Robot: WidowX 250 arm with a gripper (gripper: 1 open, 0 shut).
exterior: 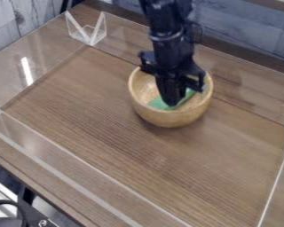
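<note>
A black robot arm reaches down from the top into a light wooden bowl (153,111) right of the table's middle. My gripper (173,97) is low inside the bowl, over a green object (187,100) that it partly hides. The gripper looks shut; whether anything is between its fingertips is hard to tell.
The wooden tabletop (109,168) is clear on the left and in front. A clear plastic piece (89,28) stands at the back left. Dark cables lie at the bottom left corner, beyond the table's edge.
</note>
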